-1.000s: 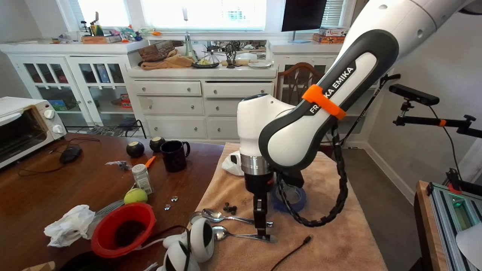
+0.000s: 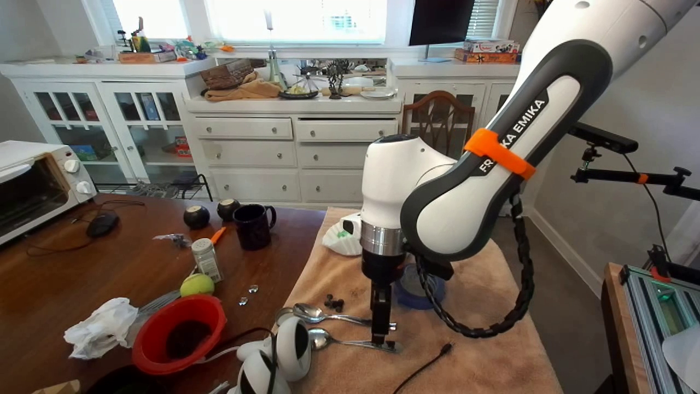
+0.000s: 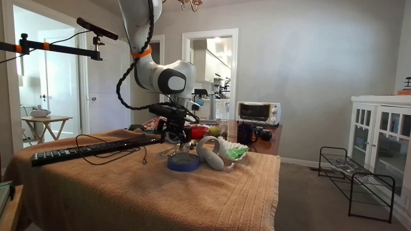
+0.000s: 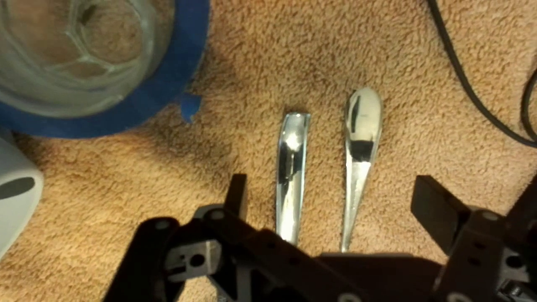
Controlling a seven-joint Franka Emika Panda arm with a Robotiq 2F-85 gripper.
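Observation:
Two metal spoons lie side by side on the tan towel (image 2: pixel 472 315). One spoon (image 2: pixel 312 313) is nearer the blue tape roll (image 4: pixel 188 48); the other spoon (image 2: pixel 321 338) is nearer the dark cable. In the wrist view the handle ends show: the left handle (image 4: pixel 293 171) and the right handle (image 4: pixel 363 121). My gripper is open above them, one finger on either side of the pair, nothing clasped. Exterior view 1 has the gripper (image 2: pixel 381 339) low over the handles; whether it touches them I cannot tell. The spoon bowls are outside the wrist view.
White controllers (image 2: pixel 293 348) lie beside the spoon bowls, and another controller (image 3: pixel 211 156) sits by the tape roll. A black keyboard (image 3: pixel 92 149) and cable (image 2: pixel 426 368) occupy other towel areas. A red bowl (image 2: pixel 213 322) and dark mug (image 2: pixel 252 230) stand on the wooden table.
The arm's upper links and wrist have shifted rightward in exterior view 1, while the fingertips remain near the spoon handles. The spoons lie where they were.

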